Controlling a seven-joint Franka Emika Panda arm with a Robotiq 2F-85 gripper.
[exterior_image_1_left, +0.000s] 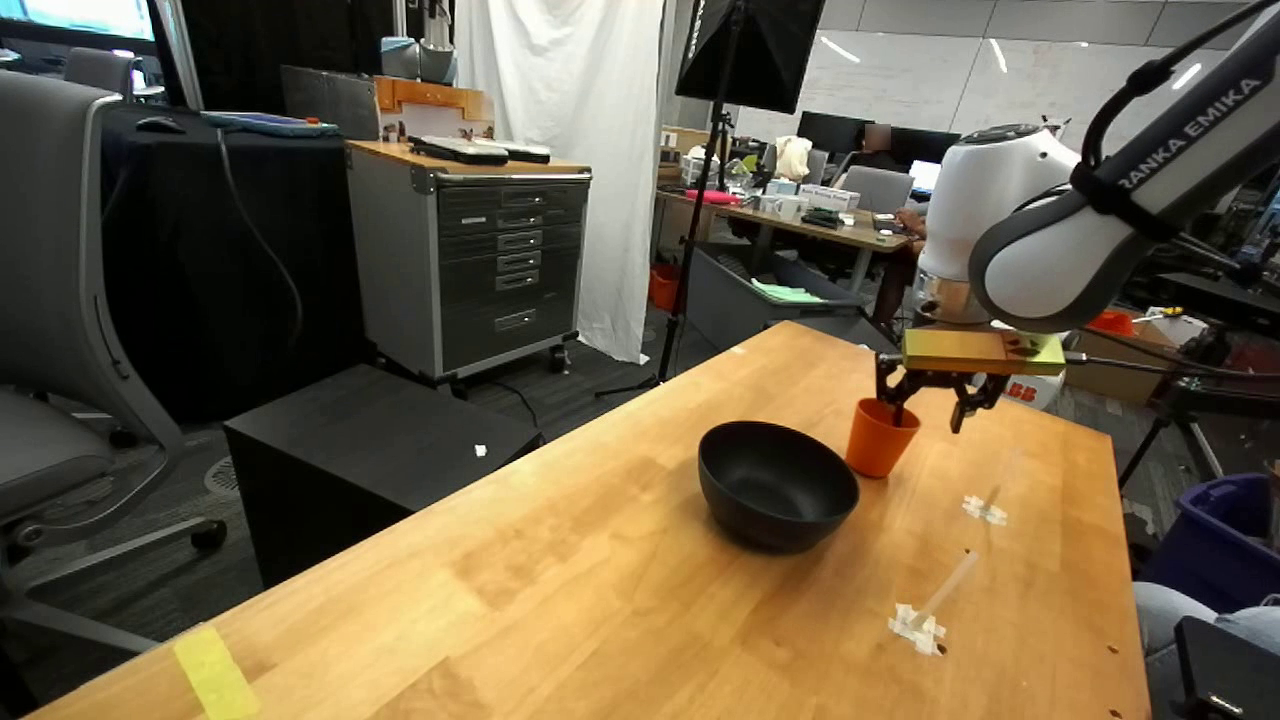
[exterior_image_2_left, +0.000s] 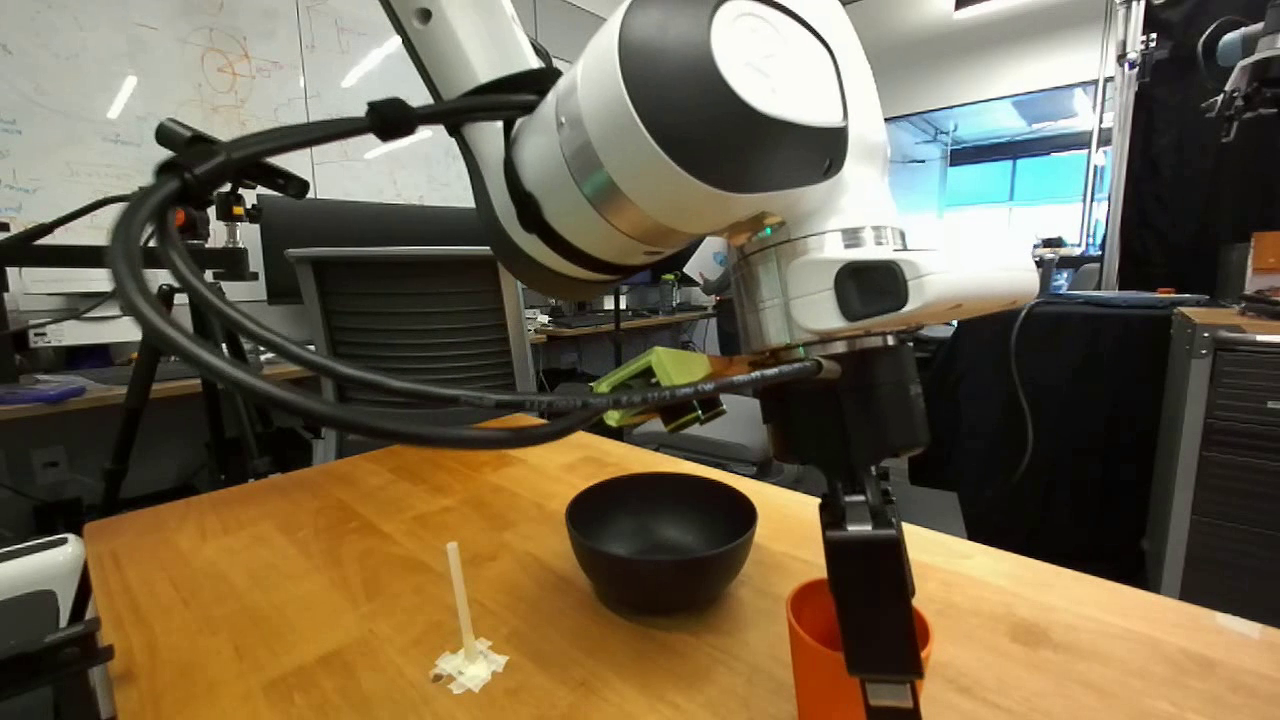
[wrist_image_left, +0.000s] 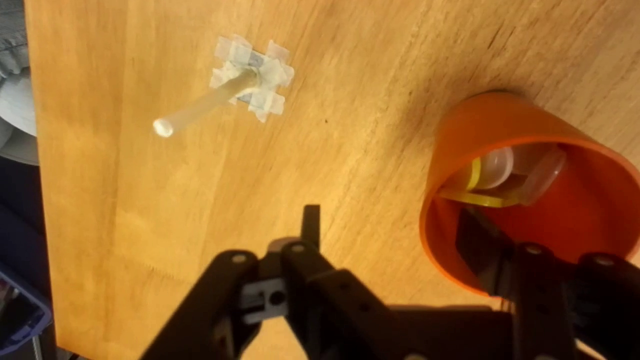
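An orange cup stands upright on the wooden table beside a black bowl. Translucent and yellow ring-like pieces lie inside the cup in the wrist view. My gripper points down over the cup, its fingers apart. One finger reaches inside the cup's mouth; the other finger is outside, over bare table. The cup's near wall lies between them, with a visible gap to the outer finger. In exterior view 2 a finger hides part of the cup.
Two thin pale pegs stand taped to the table: one peg near the front, the other peg farther back, upright and close to my outer finger's side. The table's left half is bare apart from yellow tape.
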